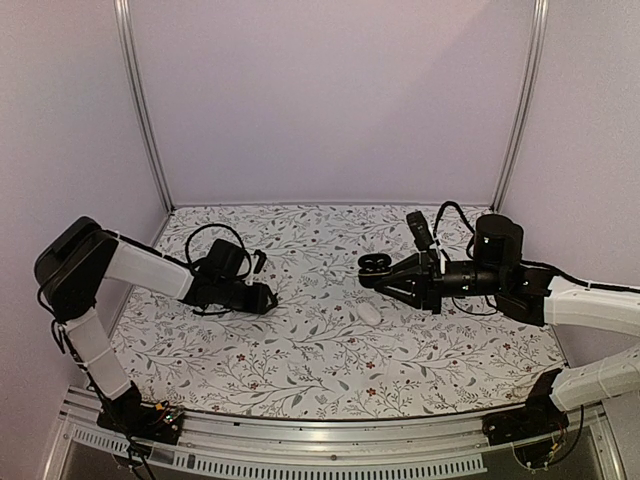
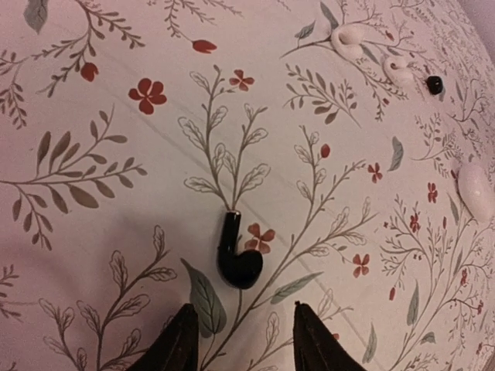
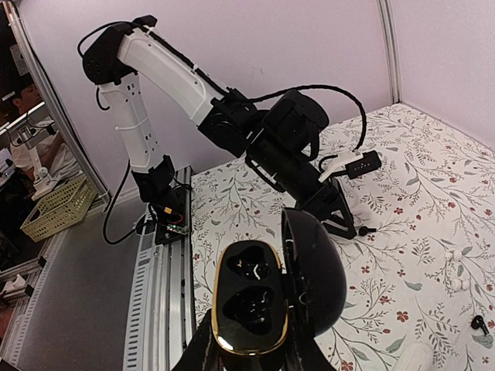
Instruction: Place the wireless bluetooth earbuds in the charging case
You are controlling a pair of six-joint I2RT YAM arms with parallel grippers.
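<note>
My right gripper (image 1: 395, 285) is shut on the black charging case (image 3: 251, 294), held in the air with lid up and two dark slots showing. My left gripper is part open, empty, low over the table just short of a black earbud (image 2: 240, 267), which lies with its stem pointing away in the left wrist view. A second black earbud (image 3: 481, 325) lies farther right on the table in the right wrist view.
A white oval object (image 1: 368, 314) lies below the held case. Small white pieces (image 2: 348, 42) lie near a small black item (image 2: 434, 84). The flowered table (image 1: 320, 370) is otherwise clear at front and back.
</note>
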